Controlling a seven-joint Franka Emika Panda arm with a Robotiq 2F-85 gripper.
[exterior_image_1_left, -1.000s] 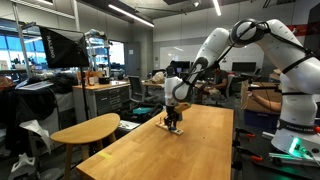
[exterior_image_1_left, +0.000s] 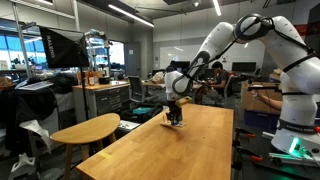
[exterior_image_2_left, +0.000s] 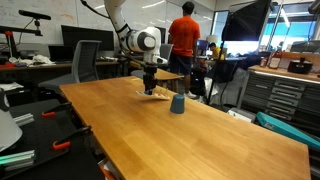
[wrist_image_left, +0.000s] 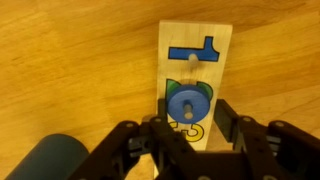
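In the wrist view a pale wooden number board (wrist_image_left: 196, 38) is tilted up off the table, with a blue 1 at its far end and a yellow figure lower down. A short peg (wrist_image_left: 195, 62) rises beside the 1. My gripper is shut on a round blue disk (wrist_image_left: 176, 97), its black fingers (wrist_image_left: 226, 116) on either side. The disk is over the board, between the 1 and the yellow figure. A paler round spot marks its middle; that is a peg coming through. From outside, the gripper (exterior_image_2_left: 149, 88) is low over the board (exterior_image_2_left: 158, 97).
A dark blue-grey cup (exterior_image_2_left: 177, 103) stands on the table close to the board, and its rim (wrist_image_left: 50, 158) shows in the wrist view. Much of the wooden tabletop (exterior_image_2_left: 200, 140) is bare. A person in red (exterior_image_2_left: 187, 40) stands behind the table.
Around the gripper and board there is only a slight shift, too small in this view to give a sure direction. The rest of the table looks the same.
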